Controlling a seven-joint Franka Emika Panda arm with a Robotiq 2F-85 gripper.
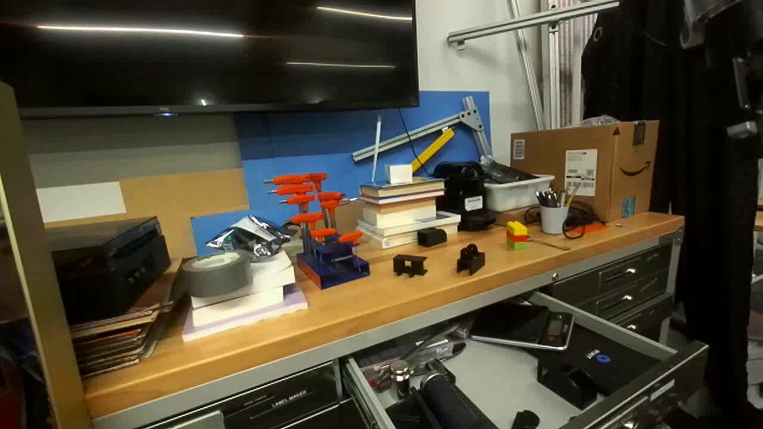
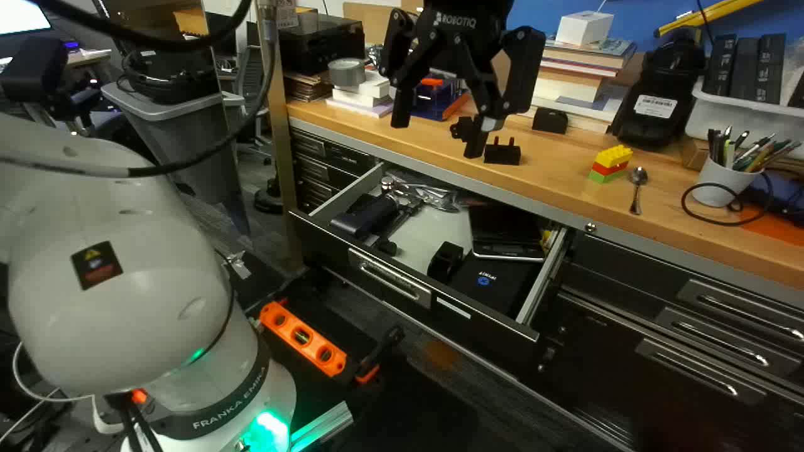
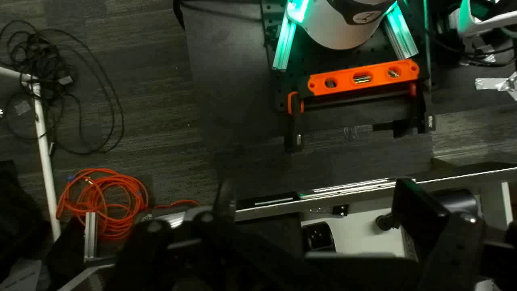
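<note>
My gripper [image 2: 437,135] hangs open with its fingers pointing down, nothing between them; in exterior view 2 it appears above the workbench and the pulled-out drawer [image 2: 429,295]. In the wrist view one finger [image 3: 417,206] shows over the drawer, which lies below. Inside the drawer are a black holder [image 1: 567,382], a flat tablet-like device [image 1: 520,325], a dark box with a blue logo [image 1: 608,357] and several small tools. On the benchtop stand three black printed parts [image 1: 409,265], a stack of coloured toy bricks [image 1: 516,235] and a spoon [image 2: 637,188].
Stacked books [image 1: 400,207], a hex-key stand [image 1: 332,261], a roll of tape [image 1: 217,272] and a pen cup [image 1: 554,218] line the bench. An orange level [image 2: 303,338] lies by the robot base. Bare wood runs along the bench's front.
</note>
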